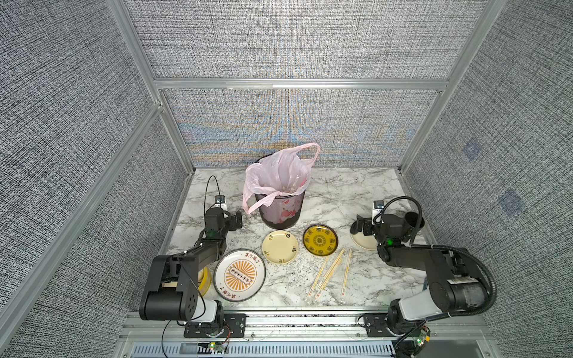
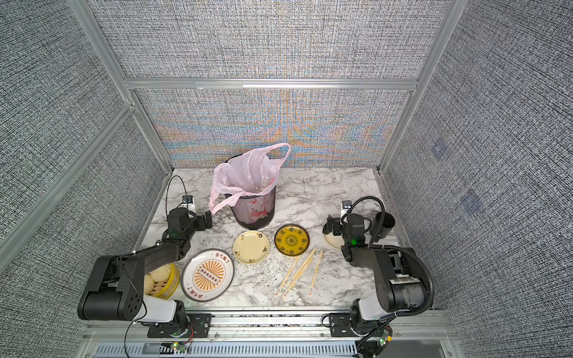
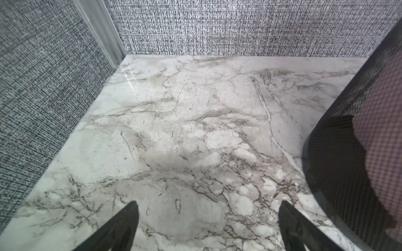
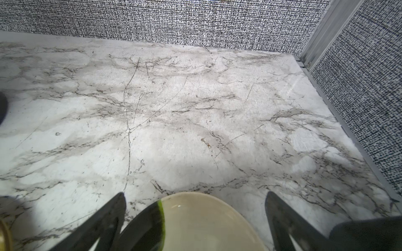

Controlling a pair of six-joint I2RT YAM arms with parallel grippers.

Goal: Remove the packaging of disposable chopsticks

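Several thin, light chopsticks (image 1: 330, 273) lie side by side on the marble table, in front of the olive plate. At this size I cannot tell whether wrapping is still around them. My left gripper stands open and empty, left of the black bin (image 1: 281, 220). Open too is my right gripper, above a pale plate (image 4: 201, 221) and to the right of the chopsticks, with nothing held between its fingers. A pink plastic bag (image 1: 280, 173) lines the bin at the back.
A cream plate (image 1: 280, 247), the olive plate (image 1: 320, 240) and a large white plate (image 1: 240, 275) cover the middle and left. A yellow basket of buns (image 2: 173, 280) sits partly behind the left arm. A black cup (image 2: 385, 222) stands far right. The back right of the table is clear.
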